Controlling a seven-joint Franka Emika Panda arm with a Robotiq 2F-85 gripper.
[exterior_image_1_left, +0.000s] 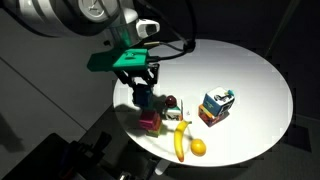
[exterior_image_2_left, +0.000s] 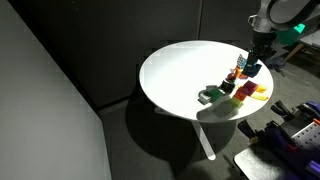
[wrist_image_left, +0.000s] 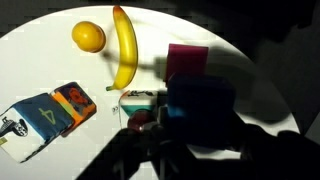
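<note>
A dark blue block (exterior_image_1_left: 143, 99) is held by my gripper (exterior_image_1_left: 141, 86), whose fingers are shut on it. In the wrist view the blue block (wrist_image_left: 201, 94) fills the area between the dark fingers. A red block (exterior_image_1_left: 150, 120) lies close by, toward the near edge of the table; the wrist view shows this red block (wrist_image_left: 187, 60) partly covered by the blue one. Whether the two touch, I cannot tell. Exterior view 2 has the blue block (exterior_image_2_left: 252, 70) beneath my gripper at the table's right side.
On the white table (exterior_image_1_left: 245, 75) lie a banana (exterior_image_1_left: 180, 141), an orange (exterior_image_1_left: 197, 147), a printed cube (exterior_image_1_left: 217, 101) and a small printed block with a dark red ball (exterior_image_1_left: 170, 101) beside it. The table's far side is clear.
</note>
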